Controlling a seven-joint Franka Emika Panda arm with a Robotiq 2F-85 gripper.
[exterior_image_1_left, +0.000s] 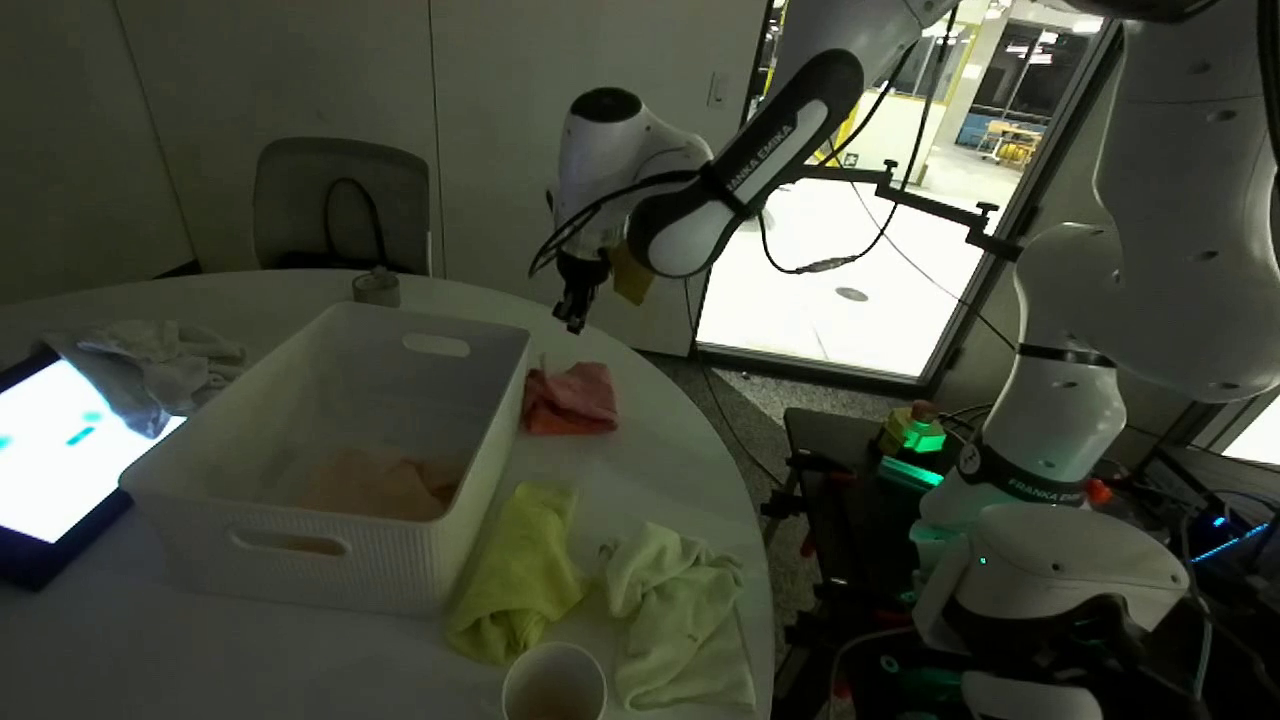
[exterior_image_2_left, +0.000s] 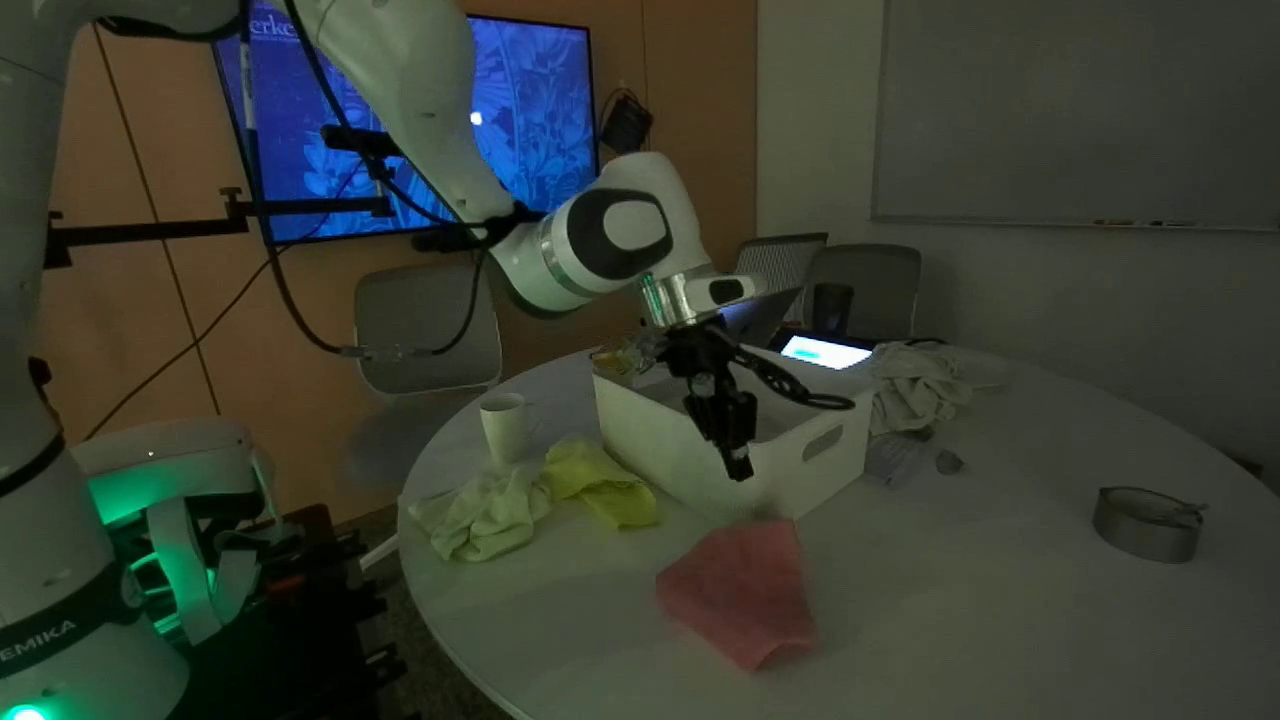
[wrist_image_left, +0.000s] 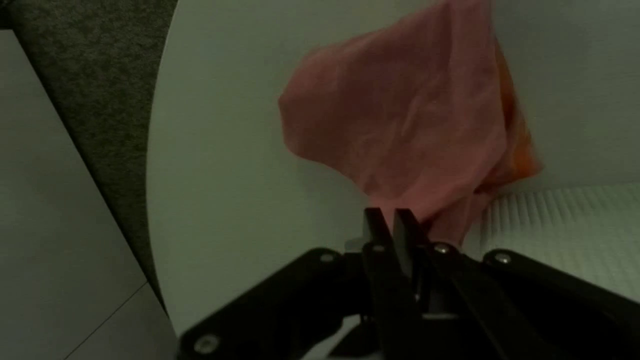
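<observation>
A pink-red cloth with an orange underside lies crumpled on the table beside the white bin's end. My gripper hangs above the table close to the bin, clear of the cloth in both exterior views. In the wrist view the cloth spreads past the fingertips of my gripper. The fingers stand close together with a narrow gap, where pink shows; whether any fabric is pinched there is unclear. Nothing visibly hangs from my gripper in exterior view 1.
Inside the white bin lies an orange-peach cloth. A yellow cloth, a pale green cloth and a white cup are nearby. Past the bin are a grey cloth and a lit screen.
</observation>
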